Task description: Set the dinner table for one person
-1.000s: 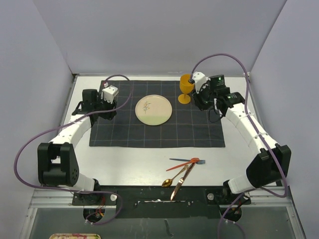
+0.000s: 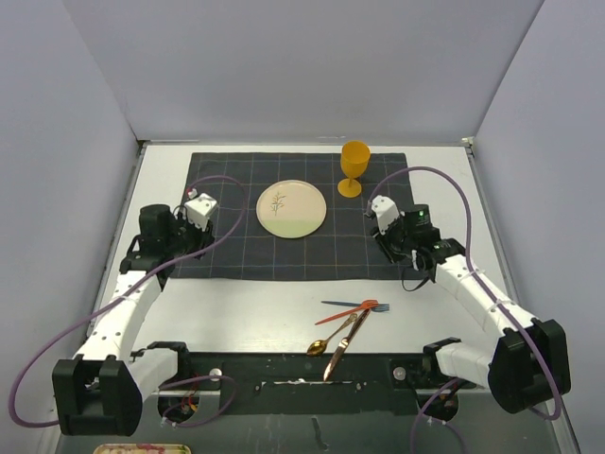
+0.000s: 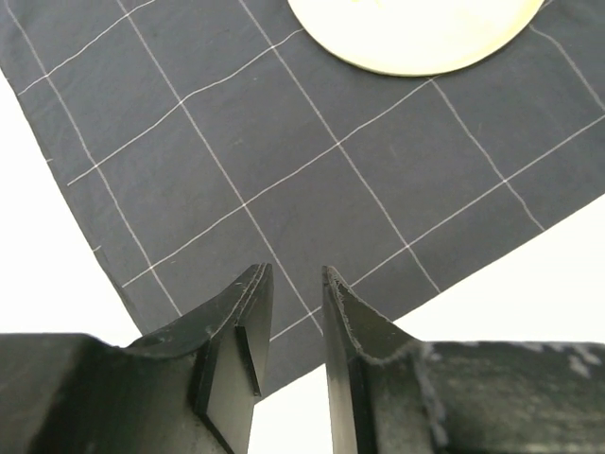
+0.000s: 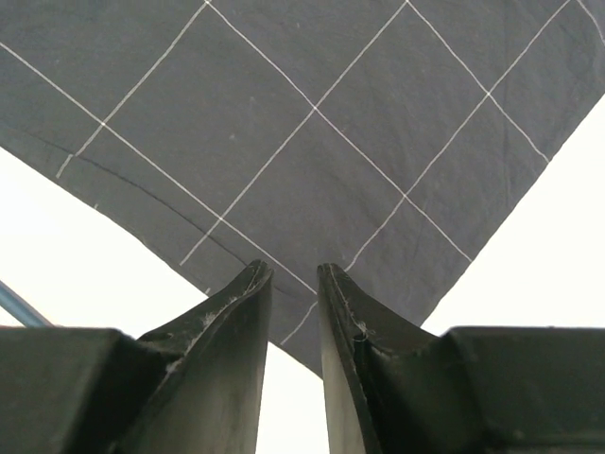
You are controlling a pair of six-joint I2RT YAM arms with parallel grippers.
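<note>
A dark cloth mat (image 2: 236,260) with a pale grid lies on the white table. On it rests a cream plate (image 2: 291,209), with an orange goblet (image 2: 354,161) upright to its upper right. Near the front edge several pieces of cutlery lie crossed: a blue-handled fork (image 2: 380,307), an orange piece (image 2: 350,312), a gold spoon (image 2: 318,347) and a knife (image 2: 337,355). Above the mat's left part hangs my left gripper, partly open and empty. My right gripper, likewise parted and empty, hovers over the mat's right side.
The white table (image 2: 236,317) is bare between the mat and the cutlery on the left. A purple cable (image 2: 123,298) loops along each arm. A patterned item (image 2: 142,448) shows at the bottom edge.
Both arms have drawn back toward the front of the table. My right gripper has come away from beside the goblet, which stays in place. Plate and cutlery have not moved.
</note>
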